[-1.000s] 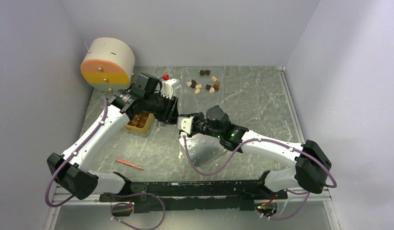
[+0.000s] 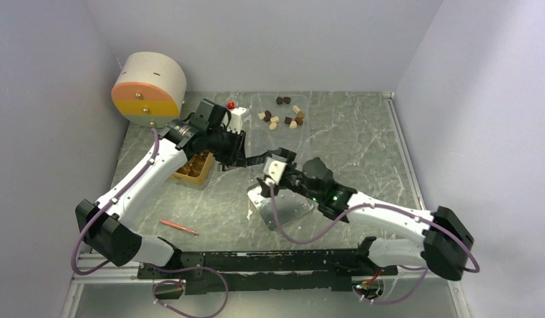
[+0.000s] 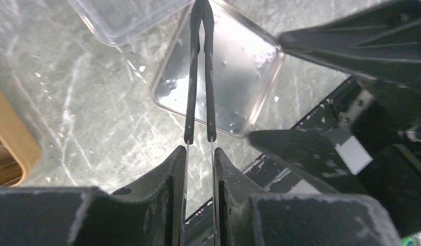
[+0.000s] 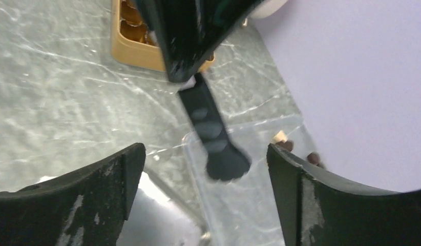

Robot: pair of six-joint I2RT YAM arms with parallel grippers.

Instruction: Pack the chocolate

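Observation:
Black tongs reach up from my left gripper, which is shut on them, over the steel tray. Their dark end also shows in the right wrist view. My right gripper stands open, the tongs' dark end seen between its fingers. Dark and light chocolates lie in a clear plastic tray at the back. A tan box with brown compartments stands at the left, partly hidden by the left arm.
A white cabinet with coloured drawers stands at the back left. An orange stick lies at the front left. The right side of the table is clear.
My right gripper has moved to the right, away from the left one, uncovering the tongs between them. The left arm has shifted slightly to the right.

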